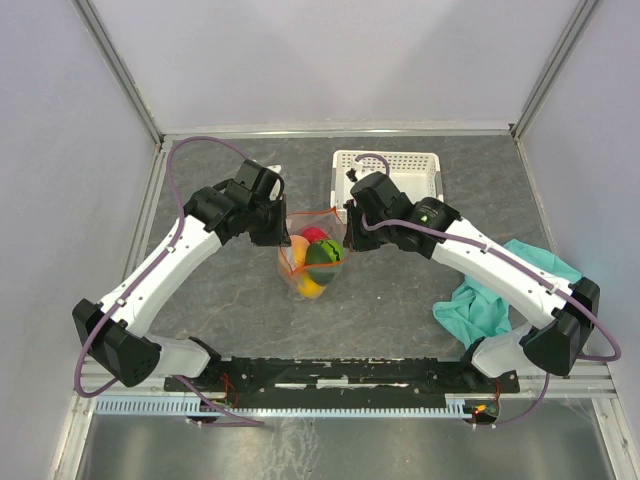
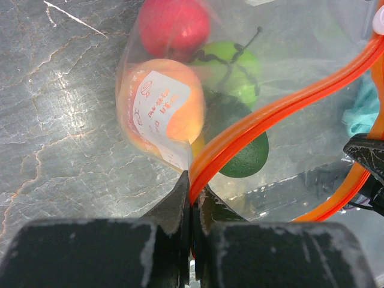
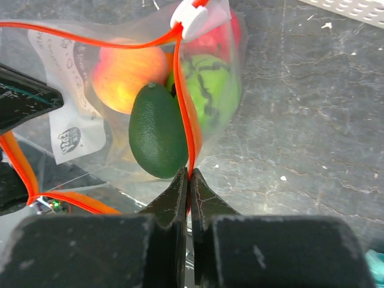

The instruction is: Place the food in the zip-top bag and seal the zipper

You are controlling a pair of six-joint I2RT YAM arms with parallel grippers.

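The clear zip bag (image 1: 312,285) with an orange zip rim hangs between my two arms, its mouth spread. Inside it lie a peach (image 3: 129,78), a dark green avocado (image 3: 157,132), a green item with dark stripes (image 3: 210,90), a red fruit (image 2: 174,27) and a yellow-orange fruit (image 1: 310,287). My left gripper is shut on one side of the orange rim (image 2: 240,135). On the opposite side, my right gripper is shut with the rim's edge between its fingertips. A white slider (image 3: 191,19) sits at the rim's far corner.
Behind the right gripper stands a white perforated basket (image 1: 412,172). A turquoise cloth (image 1: 475,308) lies crumpled at the right. The grey tabletop (image 1: 215,310) is clear left and in front of the bag.
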